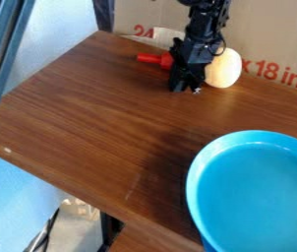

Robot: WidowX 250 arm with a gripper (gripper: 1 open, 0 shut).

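The black gripper [186, 83] hangs low over the back of the wooden table, upper middle of the view. Beside it on the right is a round cream-coloured object [223, 69], and a red object [150, 59] sticks out to its left, partly hidden behind the gripper. Whether the fingers are open or shut, or hold anything, is unclear at this size.
A large blue bowl [253, 193] fills the lower right of the table. A cardboard box [282, 34] stands along the back. The table's left and middle are clear; its edge runs diagonally at the lower left.
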